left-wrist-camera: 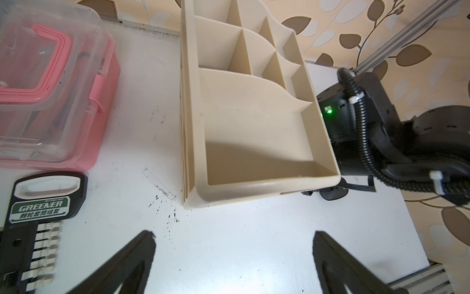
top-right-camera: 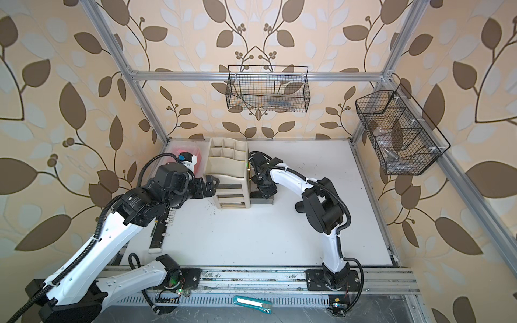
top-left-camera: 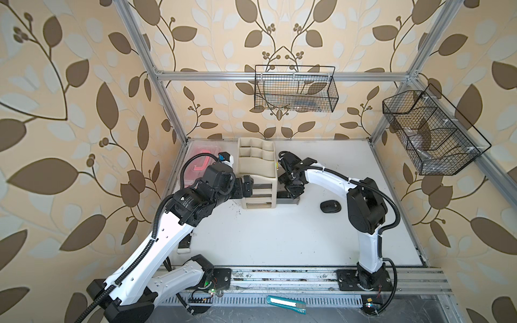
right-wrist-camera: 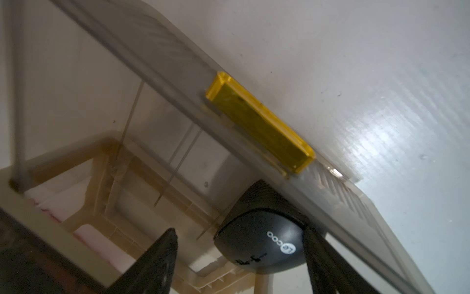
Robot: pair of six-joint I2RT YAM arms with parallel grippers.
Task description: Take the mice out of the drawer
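Observation:
A beige organizer [top-left-camera: 256, 167] stands on the table, with a drawer [top-left-camera: 288, 200] out at its right. A black mouse [right-wrist-camera: 259, 240] with a white logo lies in the clear drawer, seen in the right wrist view. My right gripper is down at the drawer, fingers either side of that mouse, part closed; whether it grips is unclear. Another black mouse [top-left-camera: 330, 206] lies on the table to the right. My left gripper stands open and empty above the table, left of the organizer's front.
A pink toolbox [left-wrist-camera: 100, 127] and a black socket set [left-wrist-camera: 46, 196] lie at the left. Wire baskets [top-left-camera: 296, 91] hang on the back and right frame. The front middle of the table is clear.

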